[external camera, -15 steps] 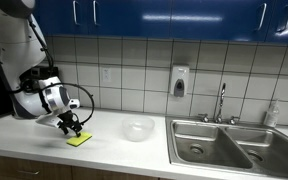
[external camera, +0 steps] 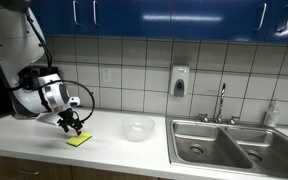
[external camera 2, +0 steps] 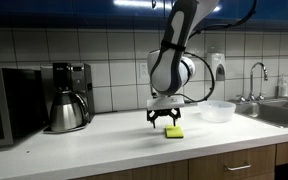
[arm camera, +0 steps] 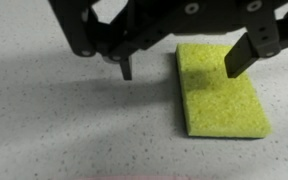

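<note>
A yellow sponge with a dark underside (arm camera: 219, 95) lies flat on the speckled white counter, on the right side of the wrist view. My gripper is open above it, with nothing held. One finger (arm camera: 240, 55) overlaps the sponge in the wrist view, while the other finger (arm camera: 125, 68) is over bare counter to its left. In exterior view 1 the sponge (external camera: 79, 139) sits just below the gripper (external camera: 76, 129). From the second exterior side, the gripper (external camera 2: 164, 119) appears close over the sponge (external camera 2: 174, 132).
A clear bowl (external camera: 139, 129) stands on the counter to the right, and beyond it is a double sink (external camera: 219, 147). A coffee maker (external camera 2: 70, 98) and a microwave (external camera 2: 12, 103) occupy the other end. Counter (external camera 2: 94, 140) around the sponge is clear.
Hardly anything differs; the arm and gripper have shifted very slightly near the sponge. Sponge and bowl stay where they were.
</note>
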